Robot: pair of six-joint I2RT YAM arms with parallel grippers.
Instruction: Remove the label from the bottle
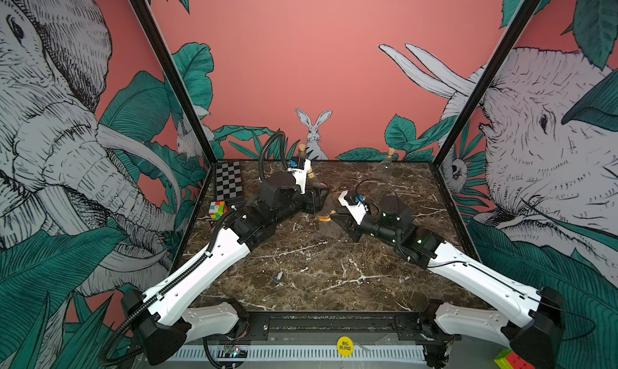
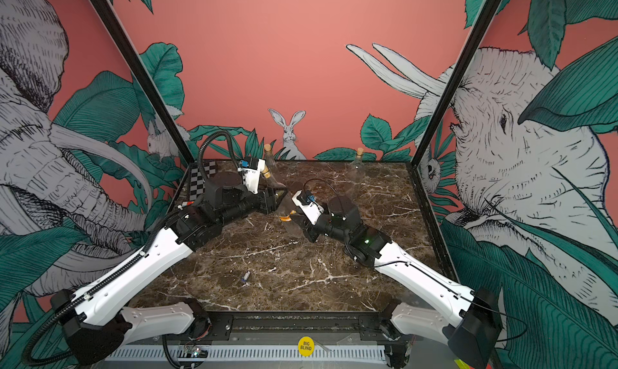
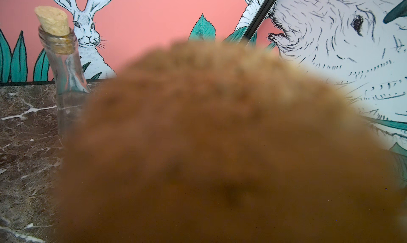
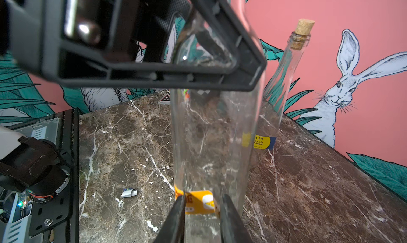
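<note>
A clear glass bottle with an orange label low on it is held near the table's middle by my left gripper, which is shut on its upper part; its blurred cork fills much of the left wrist view. My right gripper is at the label, its two fingertips over the lower bottle, a gap between them; whether they touch it I cannot tell. The label also shows orange beside the right gripper in the top right view.
Other corked bottles stand at the back of the marble table, one with a yellow-blue label. A checkered board and coloured cube lie at the left. A small scrap lies near the front.
</note>
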